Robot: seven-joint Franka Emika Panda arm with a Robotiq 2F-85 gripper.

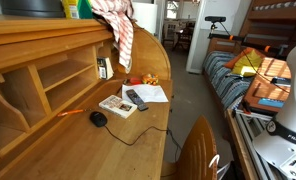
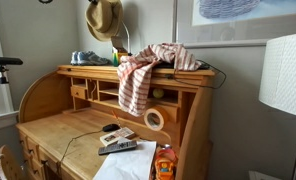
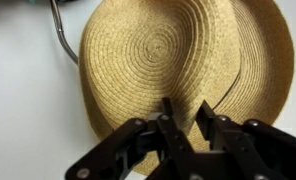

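Observation:
A tan woven straw hat [image 3: 153, 45] fills much of the wrist view, its round crown at the left and its brim curving off to the right. My gripper comes in from the bottom, its two dark fingertips apart over the hat. A ridge of the straw lies at the gap between them; whether either finger touches it, I cannot tell. In exterior view 2 the same hat [image 2: 104, 20] hangs high against the wall above the desk. The gripper cannot be made out clearly there, and exterior view 1 shows only a white part of my arm [image 1: 288, 140].
Below the hat stands a wooden desk [image 2: 63, 130] with a mouse, remote, book and paper. A striped cloth [image 2: 148, 70] drapes over its top shelf, shoes [image 2: 85, 58] to the left. A metal rod [image 3: 61, 30] runs beside the hat. A lampshade [image 2: 286, 75] stands right.

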